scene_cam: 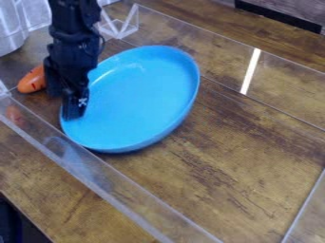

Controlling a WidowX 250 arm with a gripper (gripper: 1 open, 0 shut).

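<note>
My black gripper [72,83] comes down from the top left, its fingertips at the left rim of a blue oval plate [140,100]; whether they grip the rim is hard to tell. The plate looks tilted, its long axis running from lower left to upper right. An orange carrot-like object [33,76] lies left of the gripper.
A white object [10,24] stands at the top left corner. A clear plastic strip [121,199] crosses the lower left. The wooden table [241,161] is clear to the right of the plate.
</note>
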